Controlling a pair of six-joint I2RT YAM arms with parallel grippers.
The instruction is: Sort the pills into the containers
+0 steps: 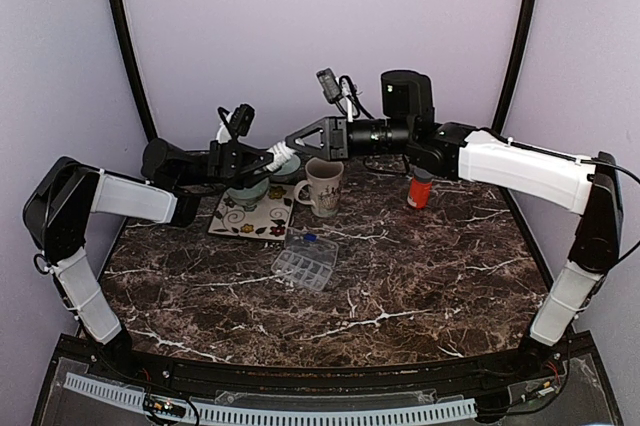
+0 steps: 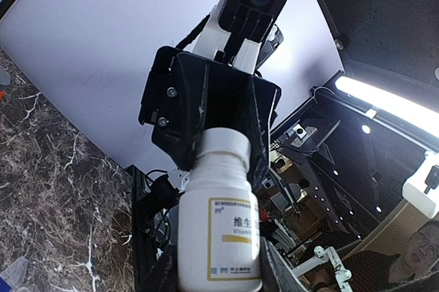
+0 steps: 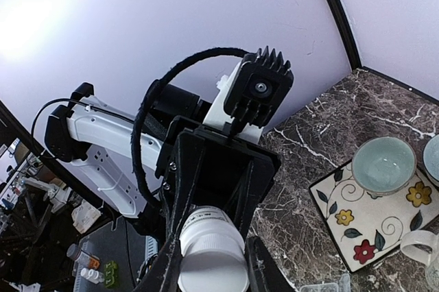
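Note:
A white pill bottle [image 1: 279, 156] is held in the air between my two grippers, above the back of the table. My left gripper [image 1: 266, 160] is shut on its body; the yellow-framed label [image 2: 233, 237] shows in the left wrist view. From the other side, my right gripper [image 1: 292, 140] is shut on the bottle's white cap [image 3: 213, 271], which appears still seated on the neck. On the table below lies a clear pill organizer [image 1: 303, 268] with several compartments, its lid raised. Whether pills are in it is too small to tell.
A white mug [image 1: 322, 189] stands behind the organizer. Left of it, pale green bowls [image 1: 249, 192] rest on a flowered tile [image 1: 231, 223]. An orange-red bottle [image 1: 419, 189] stands at the back right. The table's front and right are clear.

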